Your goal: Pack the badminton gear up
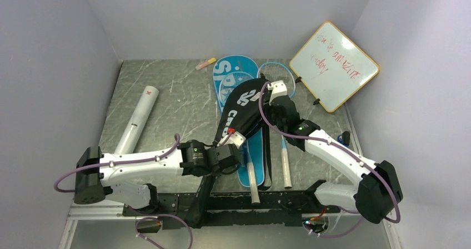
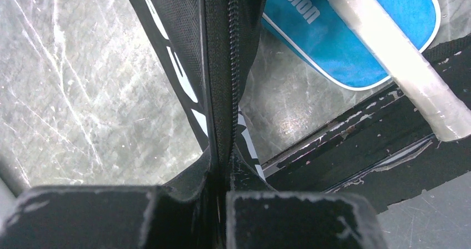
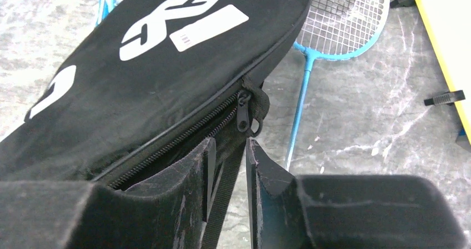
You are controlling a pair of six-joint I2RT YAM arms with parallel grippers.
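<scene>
A black racket bag lies diagonally over a blue bag and racket. My left gripper is shut on the black bag's lower part, its zipper edge running between the fingers. My right gripper is over the bag's upper right edge, just below the zipper pull, its fingers part open with a narrow gap; whether anything is between them is unclear. A second racket lies right of the bag; handles point to the front.
A white tube lies at left. A whiteboard stands at the back right, its clips near the rackets. A small yellow-capped item lies at the back. The table's left middle is clear.
</scene>
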